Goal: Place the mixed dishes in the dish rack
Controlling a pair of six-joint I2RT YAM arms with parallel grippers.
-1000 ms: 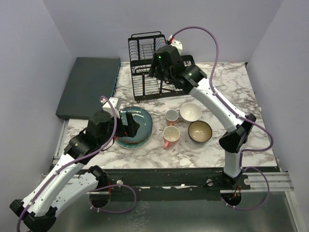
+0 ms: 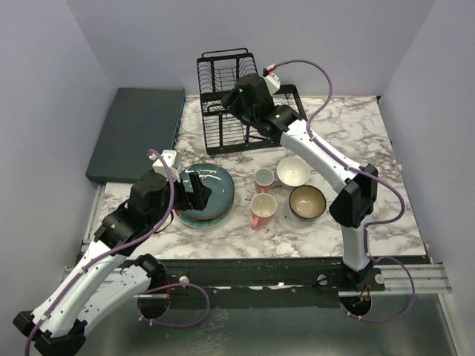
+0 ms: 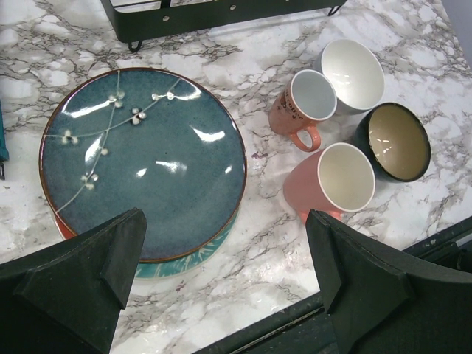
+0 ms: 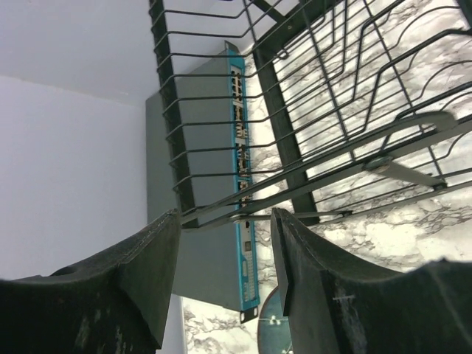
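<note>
The black wire dish rack (image 2: 230, 148) stands at the back, with my right gripper over it, part open, nothing clearly between its fingers. My left gripper hangs open over the front left, beside stacked plates, a blue plate (image 3: 147, 177) on top. To their right stand a small pink mug (image 3: 287, 110), a larger pink mug (image 3: 306, 184), a white bowl (image 3: 350, 77) and a dark-rimmed bowl (image 3: 394, 144).
A dark grey network switch (image 2: 133, 130) lies at the back left beside the rack. The marble table (image 2: 378, 222) is clear at the right. Grey walls enclose the back and sides.
My right arm has shifted slightly, its wrist turning and lowering a little in the top view over the rack. The left arm moved very slightly left; the dishes have not moved.
</note>
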